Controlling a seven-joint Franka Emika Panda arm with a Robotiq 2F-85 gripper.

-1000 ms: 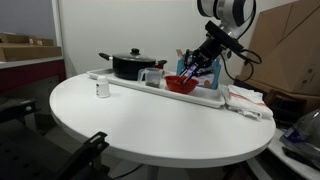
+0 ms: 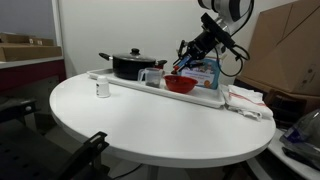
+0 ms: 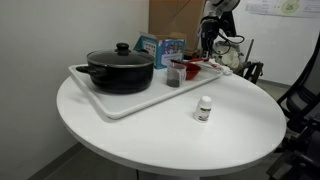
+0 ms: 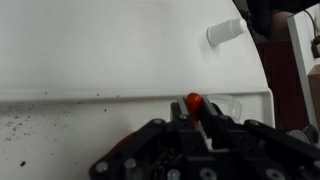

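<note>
A small red object (image 4: 194, 102), seen nearly end-on, sits between the fingers of my gripper in the wrist view; its full shape is hidden. Exterior view 1 has the gripper (image 2: 182, 66) pointing down, just above the red bowl (image 2: 181, 84) on the white tray. From the other side, the gripper (image 3: 208, 50) appears over the far end of the tray, by the bowl (image 3: 192, 71). Only a dark red part of the bowl (image 4: 117, 158) shows beneath the gripper in the wrist view.
A clear measuring cup (image 3: 176, 74) and a lidded black pot (image 3: 120, 69) share the tray (image 3: 120, 102) with the bowl. A white bottle (image 2: 102, 88) stands on the open table. Behind is a blue box (image 2: 203, 73); a striped cloth (image 2: 245, 100) lies to the right.
My gripper has risen a little above the red bowl over the last second. The bowl, cup, pot and bottle stand where they were.
</note>
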